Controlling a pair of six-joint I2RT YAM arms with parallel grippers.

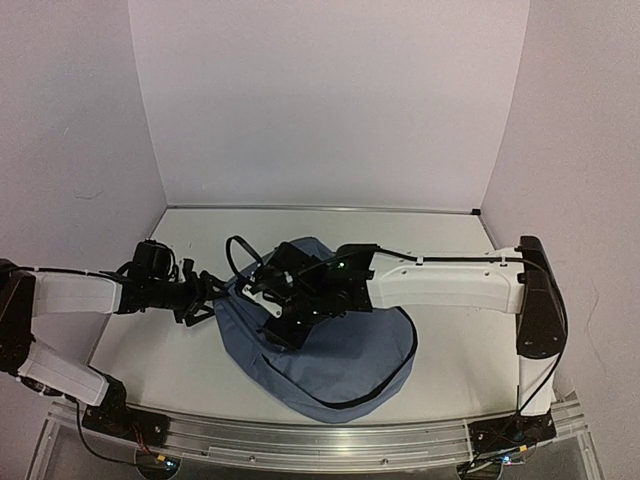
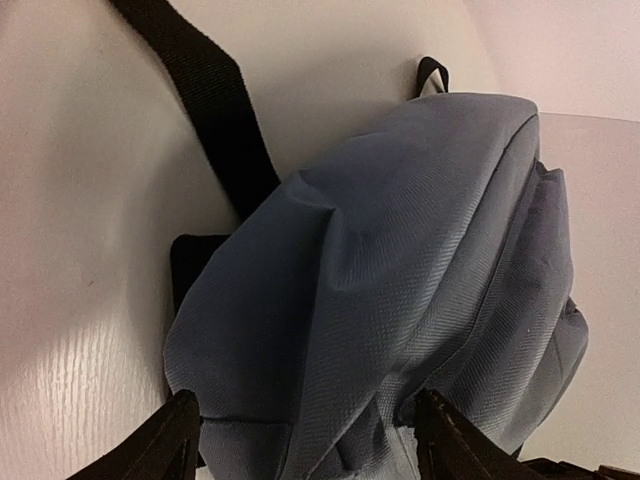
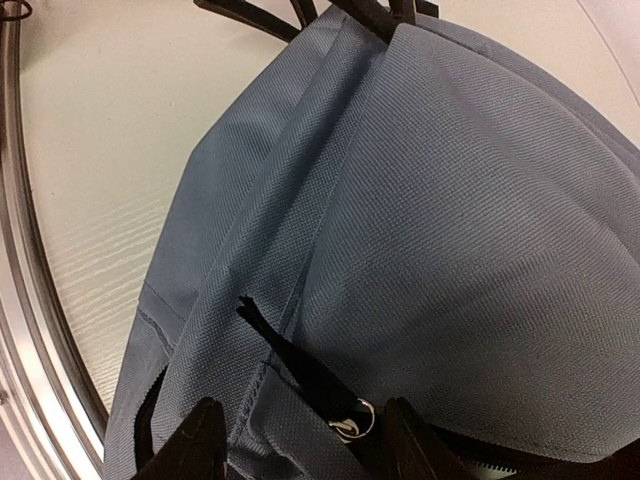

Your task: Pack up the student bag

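The blue-grey student bag (image 1: pixel 325 365) lies on its side on the white table, a black zipper curving along its front edge. At the bag's left end, my left gripper (image 1: pixel 214 292) is open, with a fold of blue-grey fabric (image 2: pixel 340 330) between its spread fingers. My right gripper (image 1: pixel 272 325) is over the left-middle of the bag, largely covered by its own arm from above. In the right wrist view, its fingers (image 3: pixel 200 440) stand apart on either side of a black zipper pull (image 3: pixel 300 365) with a metal ring (image 3: pixel 354 420). The bag's inside is hidden.
A black strap (image 2: pixel 225 120) lies on the table beside the bag. Bare table (image 1: pixel 455 350) extends to the right of the bag, beneath the right arm. A metal rail (image 1: pixel 320 440) runs along the front, and pale walls enclose the other sides.
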